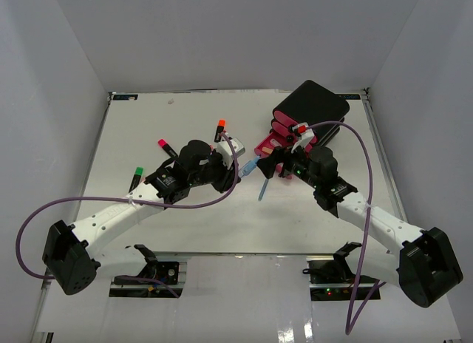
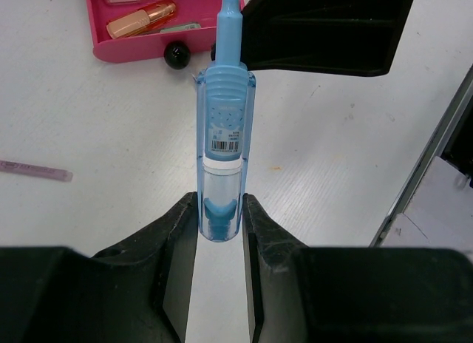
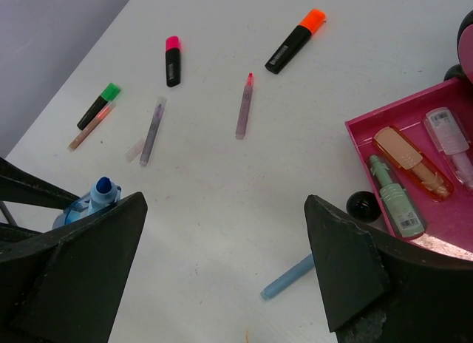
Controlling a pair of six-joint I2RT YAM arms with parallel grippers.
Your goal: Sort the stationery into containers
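A clear light-blue pen (image 2: 224,128) stands out lengthwise from my left gripper, which is shut on its lower end; its dark blue tip points away. My right gripper is open, its fingers wide apart and nothing held between them. In the right wrist view the tip of the blue pen (image 3: 103,188) shows beside the left finger, outside the gap. The pink drawer (image 1: 260,149) is pulled out of the black cabinet (image 1: 310,110). Inside lie an orange pen (image 3: 414,164), a green pen (image 3: 397,199) and a clear pinkish pen (image 3: 448,136).
A slim blue stick (image 3: 288,276) lies on the table before the drawer's black knob (image 3: 363,206). Toward the left are orange (image 3: 295,41), pink (image 3: 173,62) and green (image 3: 98,106) highlighters, plus several thin pens. The table's front middle is clear.
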